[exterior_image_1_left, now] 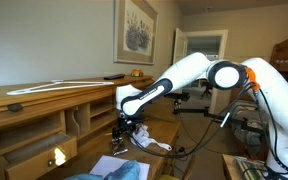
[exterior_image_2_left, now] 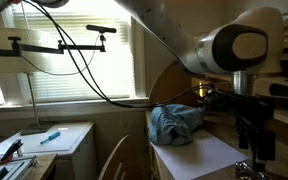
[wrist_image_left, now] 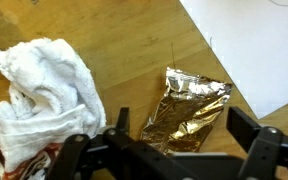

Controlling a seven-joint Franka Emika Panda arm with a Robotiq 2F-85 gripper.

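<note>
Spread wide, my gripper hovers over the desk with nothing between its fingers. Below and between the fingers in the wrist view, a crinkled gold foil wrapper (wrist_image_left: pixel 189 108) lies flat on the wood. A white towel (wrist_image_left: pixel 46 90) is bunched to its left, and a sheet of white paper (wrist_image_left: pixel 254 45) lies at the upper right. From exterior view 1, the gripper (exterior_image_1_left: pixel 126 132) hangs low above the desk by the paper (exterior_image_1_left: pixel 116 167). In exterior view 2, the gripper (exterior_image_2_left: pixel 256 155) points down beyond the paper (exterior_image_2_left: pixel 199 155).
A blue cloth (exterior_image_2_left: pixel 174 124) lies beside the paper. Drawers and open cubbies (exterior_image_1_left: pixel 101 107) line the back of the desk under a shelf (exterior_image_1_left: pixel 69 95). Bare wood shows between the towel and the paper in the wrist view.
</note>
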